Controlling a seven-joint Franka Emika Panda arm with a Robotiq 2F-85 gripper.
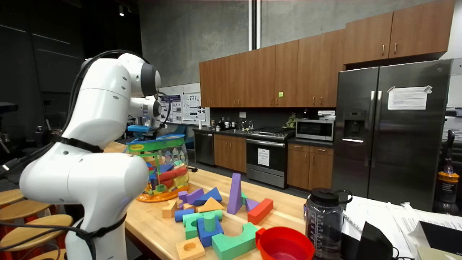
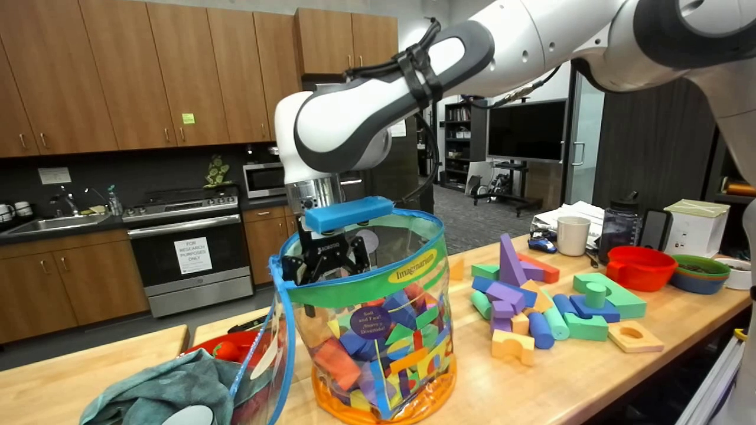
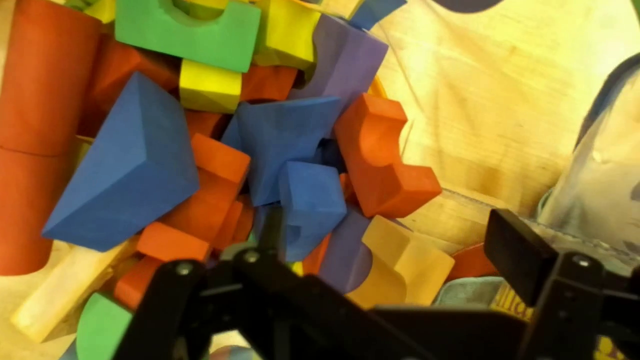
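A clear zip bag with a green and blue rim stands on the table, holding many foam blocks. My gripper is at the bag's mouth, pointing down, its fingers wide apart with nothing held between them. Within the wrist view, a small blue block lies close to the left finger. A tan curved block shows between the fingers, farther down. An orange notched block and a large blue wedge rest on the pile. Exterior view 1 hides the gripper behind the bag's rim.
Loose blocks, among them a tall purple wedge, lie on the table beside the bag. A red cup and a dark bottle stand beyond them. A teal cloth and a red container sit on the bag's other side.
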